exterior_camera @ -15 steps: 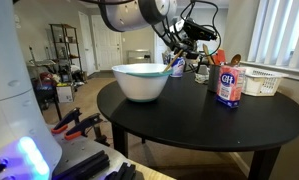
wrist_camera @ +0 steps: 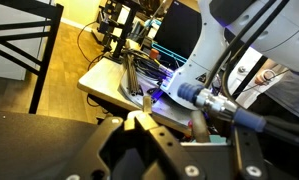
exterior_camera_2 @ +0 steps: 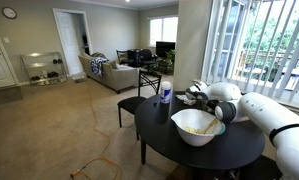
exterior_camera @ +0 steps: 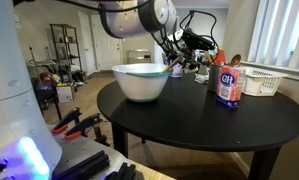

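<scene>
A large white bowl (exterior_camera: pixel 139 88) stands near the left edge of the dark round table, with something pale green along its inner rim. A light brown utensil-like piece (exterior_camera: pixel 172 67) shows at its right rim. In the second exterior view, the same bowl (exterior_camera_2: pixel 193 137) has pale brown contents that are too small to make out. My gripper (exterior_camera: pixel 185 62) is just past the bowl's right rim, above the table. Its fingers stand open, and nothing shows held between them. Dark gripper parts fill the bottom of the wrist view, hiding what lies beneath.
A red and blue canister (exterior_camera: pixel 229 86) stands right of the bowl, with a white basket (exterior_camera: pixel 262 81) behind it. Several small items crowd the table's far side. The dark table top (exterior_camera: pixel 199 121) is bare in front. A black chair (exterior_camera_2: pixel 146 88) stands beyond the table.
Since a second ago my arm's wrist has dipped and shifted slightly beside the bowl's right rim. Compared with about a second ago, hardly any change shows. Bowl, canister and basket have stayed put.
</scene>
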